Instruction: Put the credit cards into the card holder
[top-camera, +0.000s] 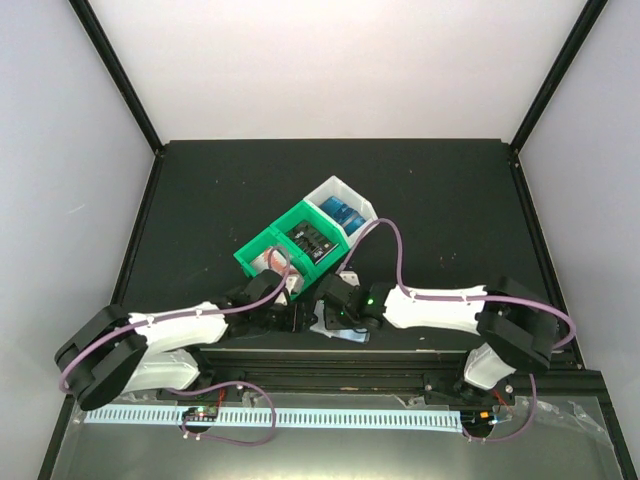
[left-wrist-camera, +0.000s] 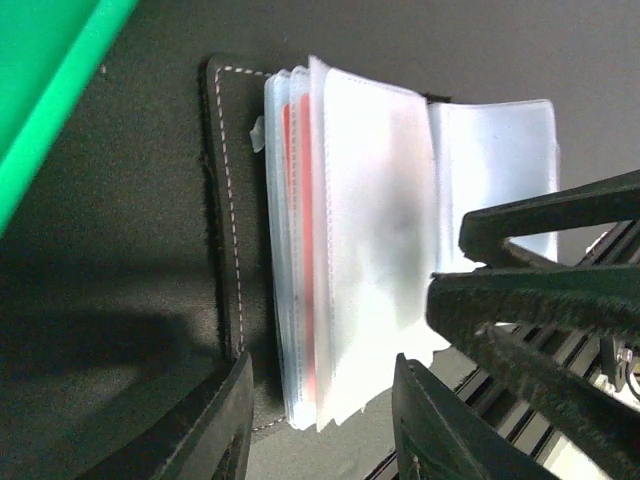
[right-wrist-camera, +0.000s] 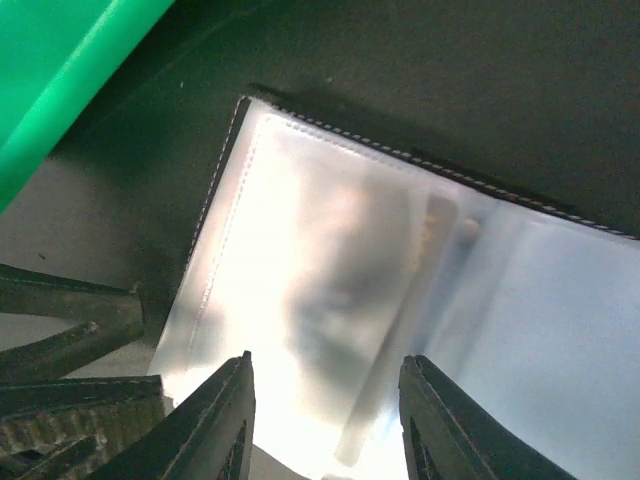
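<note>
The card holder lies spread at the table's front, mostly hidden by the grippers in the top view. In the left wrist view its clear sleeves stand fanned up from a black stitched cover, with a reddish strip among them. My left gripper is open, its fingertips either side of the sleeves' lower end. Over a broad clear sleeve, my right gripper has its fingertips apart, nothing clearly gripped. Pale cards, black cards and blue cards rest in compartments.
A green two-part tray and a white bin stand close behind the holder, the green wall near both grippers. The two grippers are almost touching. Both sides of the black table are free.
</note>
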